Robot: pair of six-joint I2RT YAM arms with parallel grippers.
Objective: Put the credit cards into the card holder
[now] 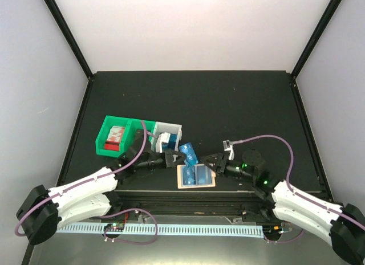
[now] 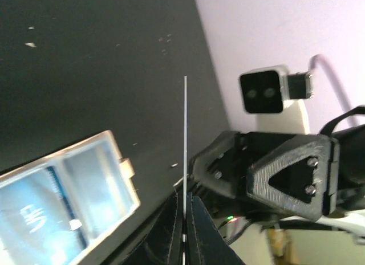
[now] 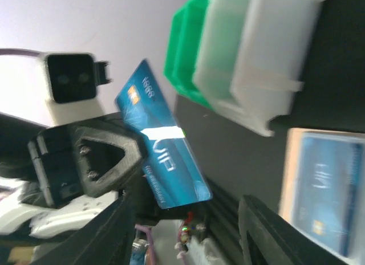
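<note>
A blue credit card is held upright in my left gripper; in the left wrist view it appears edge-on as a thin pale line between the shut fingers. The right wrist view shows its blue face. My right gripper is just right of it, fingers apart with nothing between them. Below both sits the card holder, an open pale-edged case with blue cards in its clear sleeves.
A green tray with red items and a white bin with blue cards stand at the left. The back and right of the dark table are clear.
</note>
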